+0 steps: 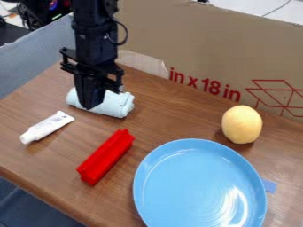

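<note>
The black gripper (90, 89) hangs in the upper left over a pale rolled cloth (116, 105), its fingers pointing down at the cloth's left part; whether it touches it, or how far open it is, I cannot tell. A red elongated object (104, 157) lies in the lower middle of the wooden table, clear of the gripper. A white tube (46, 127) lies to its upper left. A blue plate (198, 186) rests at the lower right, and a yellow egg-shaped object (242, 125) sits behind it.
A cardboard box (207, 40) stands along the back of the table (178, 120). A grey surface borders the left side. Bare wood is free between the red object and the yellow one.
</note>
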